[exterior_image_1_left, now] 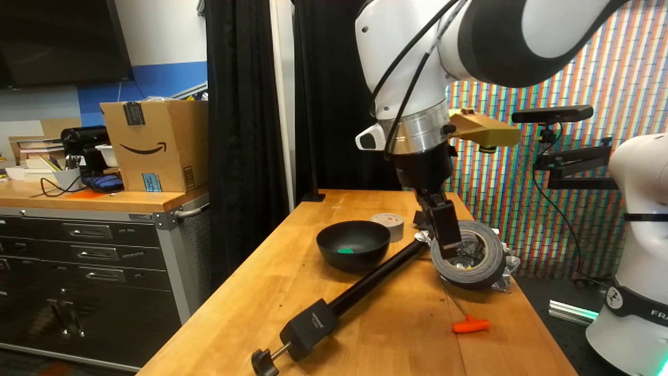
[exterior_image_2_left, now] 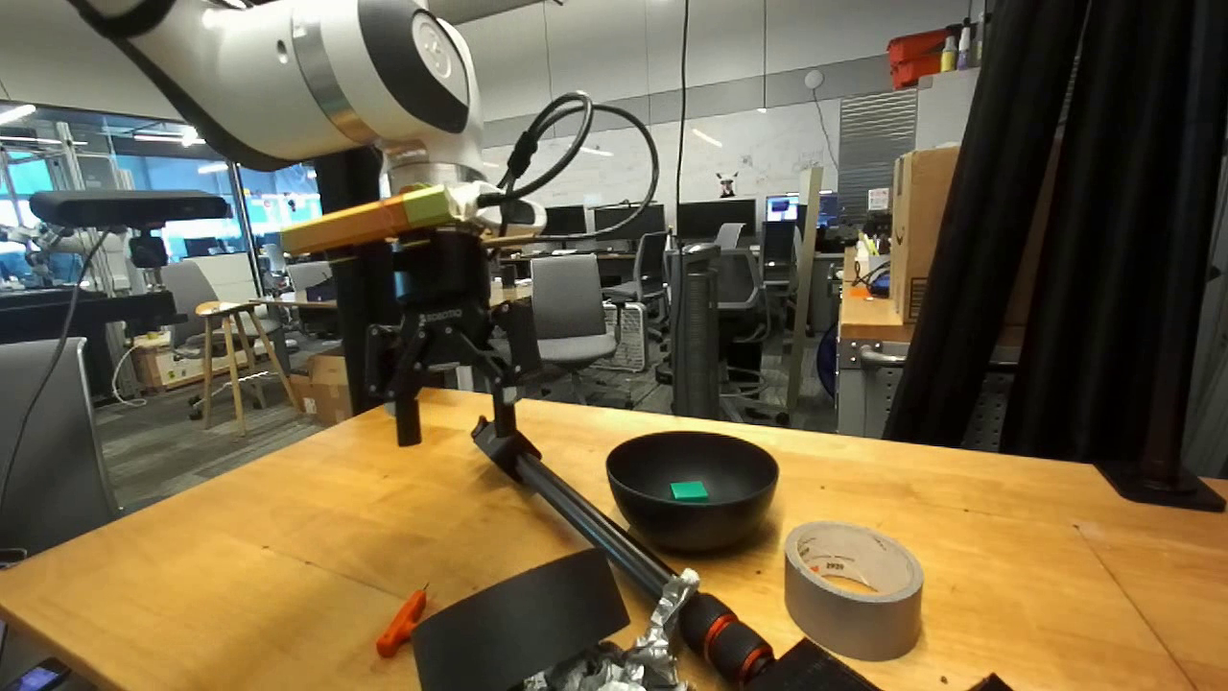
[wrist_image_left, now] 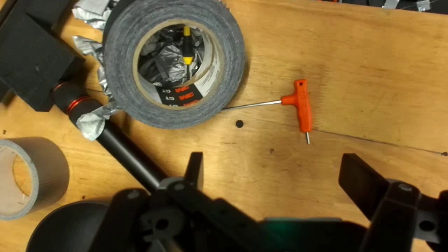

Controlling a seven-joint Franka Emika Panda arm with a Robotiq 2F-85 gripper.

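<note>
My gripper is open over the table, and bare wood shows between its fingers in the wrist view. An orange T-handled hex key (wrist_image_left: pixel 303 105) lies flat beyond the fingertips, its shaft running to the edge of a large dark tape roll (wrist_image_left: pixel 231 63). Inside that roll a yellow and black screwdriver (wrist_image_left: pixel 187 46) rests on crumpled silver material. A black bowl (exterior_image_2_left: pixel 645 518) with a green piece (exterior_image_2_left: pixel 690 490) inside stands on the table. Beside the bowl is a grey tape roll (exterior_image_2_left: pixel 852 622).
A black pole with a clamp (exterior_image_1_left: pixel 376 275) lies diagonally across the table (exterior_image_1_left: pixel 401 338), between bowl and dark roll. Crumpled foil (wrist_image_left: pixel 90 124) sticks out beside that roll. Open wood surrounds the hex key's handle.
</note>
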